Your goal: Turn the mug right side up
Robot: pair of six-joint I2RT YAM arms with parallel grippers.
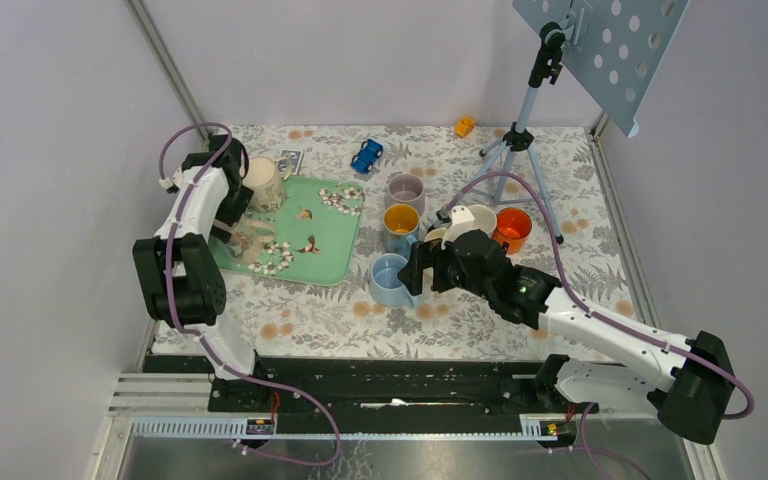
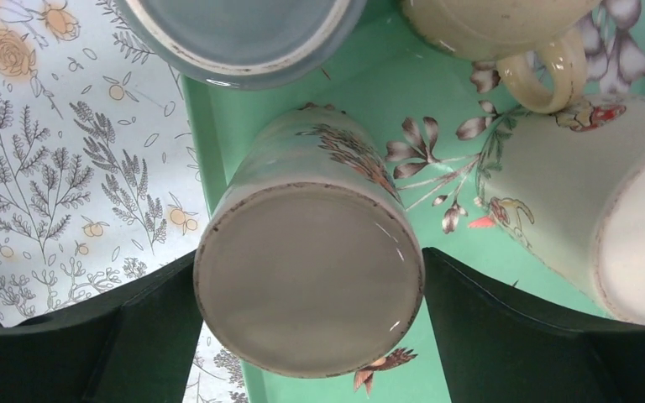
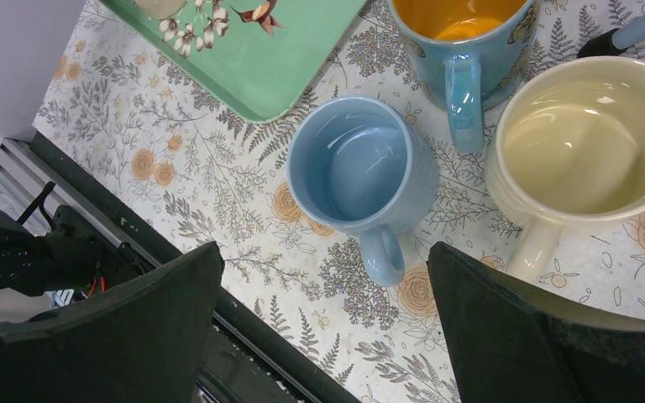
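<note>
In the left wrist view an inverted-looking pale mug (image 2: 309, 277) with a painted side shows its base over the green tray (image 2: 529, 264); the fingers of my left gripper hold it from either side. A second pale mug (image 2: 554, 193) lies to its right, base outward. A grey-rimmed cup base (image 2: 243, 34) and a cream mug (image 2: 504, 21) are behind. My right gripper is open above the table, just short of a light blue mug (image 3: 353, 168), nothing between its fingers.
Right of the tray stand an orange-lined mug (image 3: 462, 21), a cream mug (image 3: 588, 143), a red cup (image 1: 513, 228) and a grey cup (image 1: 405, 190). A tripod (image 1: 520, 140) stands at the back right, a blue toy car (image 1: 367, 155) at the back. The table's front middle-left is clear.
</note>
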